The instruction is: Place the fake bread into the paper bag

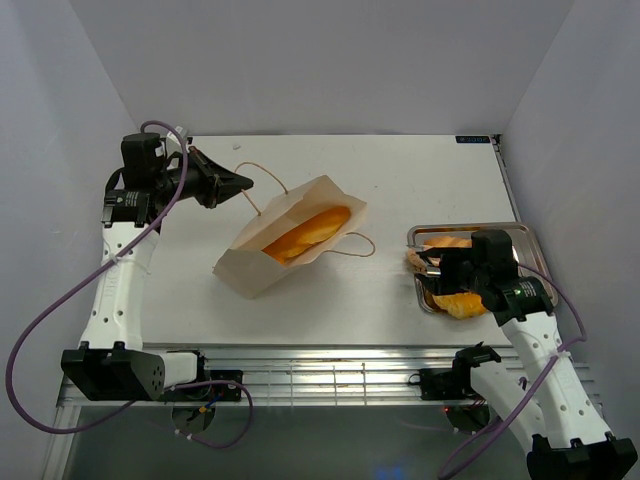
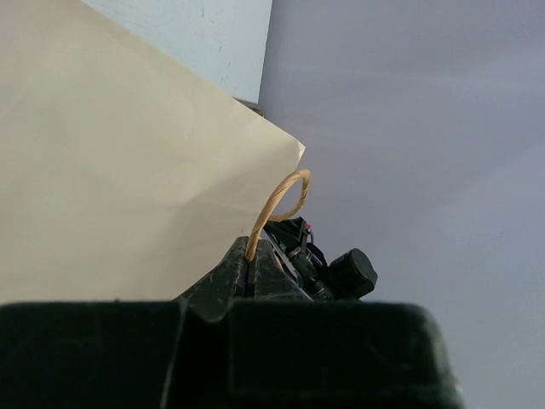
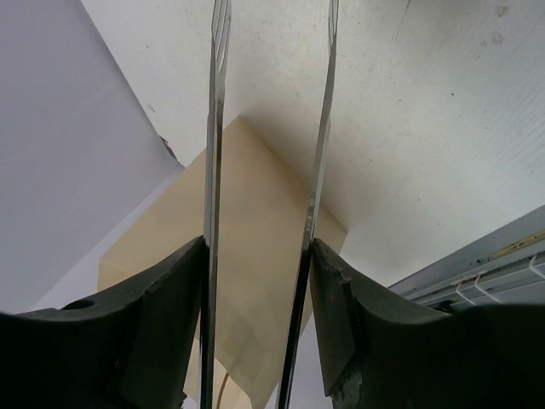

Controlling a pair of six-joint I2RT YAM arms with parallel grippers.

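Observation:
The paper bag lies tilted on the table left of centre, its mouth facing up. Inside it a long golden loaf of fake bread shows through the opening. My left gripper is shut on one twisted handle of the bag, at the bag's upper left. At the right, my right gripper hangs over the metal tray, its fingers spread wide with a pair of metal tongs between them. More bread sits in that tray, partly covered by the arm.
The bag's other handle sticks out to the right. Bare white table lies between bag and tray and along the back. Grey walls stand at both sides, and a metal rail runs along the front.

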